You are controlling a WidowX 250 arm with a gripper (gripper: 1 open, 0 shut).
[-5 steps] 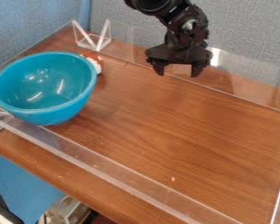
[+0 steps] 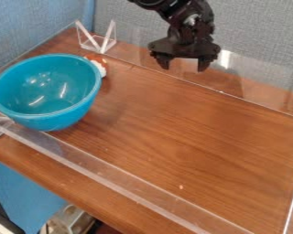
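Note:
My black gripper (image 2: pixel 183 60) hangs above the back edge of the wooden table, fingers pointing down and spread apart, with nothing visible between them. A large teal bowl (image 2: pixel 45 91) stands at the left of the table. Behind it sits a small orange and white object (image 2: pixel 98 67), partly hidden by the bowl and too small to make out.
A clear plastic corner piece stands at the back left corner. Clear strips run along the table (image 2: pixel 186 155) edges, with grey padded walls behind and to the left. The middle and right of the table are clear.
The gripper has risen and shifted slightly left over the last second. The bowl and other objects have not moved.

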